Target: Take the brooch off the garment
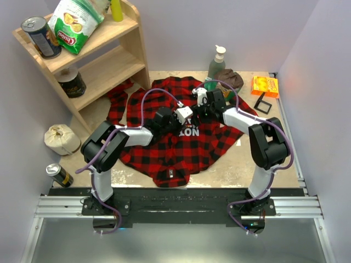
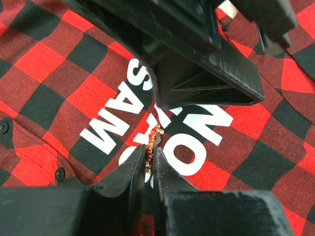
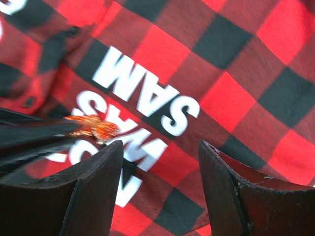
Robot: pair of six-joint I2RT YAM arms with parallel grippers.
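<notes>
A black-and-red checked garment (image 1: 151, 156) with white lettering lies spread on the table. The small orange, glittery brooch (image 2: 154, 137) is pinched at the fingertips of my left gripper, just above the lettering. Whether its pin is free of the cloth cannot be seen. My right gripper stands part open with nothing between its fingers, over the printed letters. In the right wrist view the brooch (image 3: 98, 126) and the blurred left fingers (image 3: 37, 140) lie to the left of the right gripper's fingers.
A wooden shelf (image 1: 112, 68) with cans and a snack bag stands at the left. At the back right are a pump bottle (image 1: 217, 63), a brown bundle (image 1: 229, 81), an orange box (image 1: 265, 86) and a black frame (image 1: 262, 104). The two grippers are close together.
</notes>
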